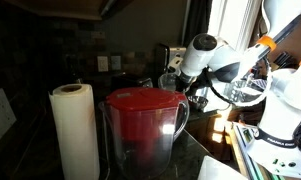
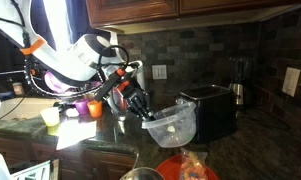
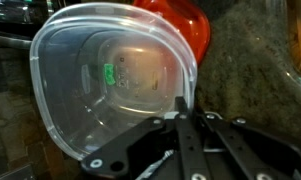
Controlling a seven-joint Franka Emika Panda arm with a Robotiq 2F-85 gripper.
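Note:
A clear plastic container (image 2: 173, 130) hangs above the counter, tilted, with its rim between the fingers of my gripper (image 2: 146, 122). From the wrist, the container (image 3: 110, 80) fills the upper left, and a green label shows on it. My gripper is shut on the container's near rim at the lower right. Below the container lies a red plate or bowl (image 2: 186, 166), with something clear and crinkled on it. In exterior view 1 the container (image 1: 168, 82) is partly hidden behind the pitcher.
A large red-lidded pitcher (image 1: 145, 130) and a paper towel roll (image 1: 76, 135) stand in exterior view 1. A black toaster (image 2: 212, 112) sits by the back wall. Several coloured cups (image 2: 82, 107) are at the far left. Dark counter (image 2: 265, 150) lies bare at the right.

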